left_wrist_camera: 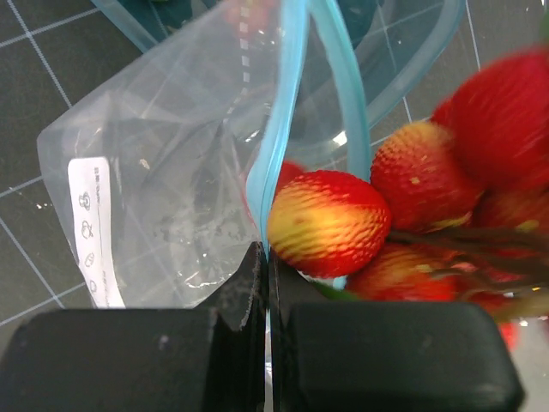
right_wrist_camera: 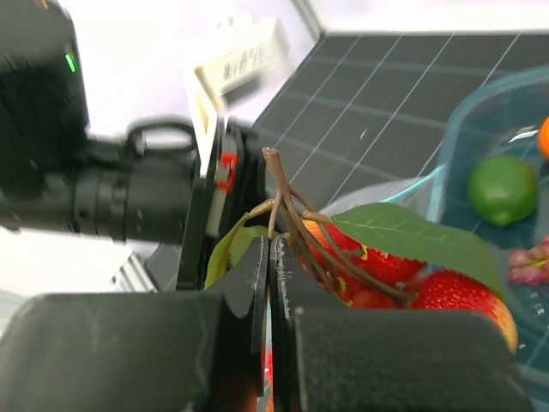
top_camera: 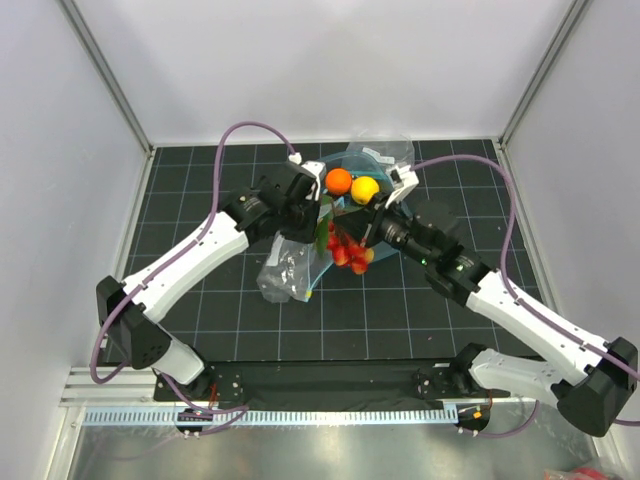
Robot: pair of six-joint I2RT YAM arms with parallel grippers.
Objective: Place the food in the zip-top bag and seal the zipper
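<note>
A clear zip top bag point(top_camera: 287, 268) with a blue zipper edge hangs from my left gripper, which is shut on the edge beside its mouth. In the left wrist view the two blue zipper strips point(left_wrist_camera: 347, 86) stand apart at the top, so the mouth gapes there. My right gripper is shut on the brown stems point(right_wrist_camera: 296, 219) of a bunch of red lychee-like fruit point(top_camera: 350, 250) with green leaves point(right_wrist_camera: 420, 239). The bunch hangs at the bag's mouth; one fruit point(left_wrist_camera: 330, 223) lies against the zipper strip. Whether any fruit is inside cannot be told.
Behind the grippers stands a blue translucent bowl point(right_wrist_camera: 455, 129) holding an orange point(top_camera: 339, 181), a yellow fruit point(top_camera: 364, 190), a green fruit point(right_wrist_camera: 503, 189) and grapes point(right_wrist_camera: 530, 264). Another clear bag point(top_camera: 385, 150) lies behind it. The front tiles are free.
</note>
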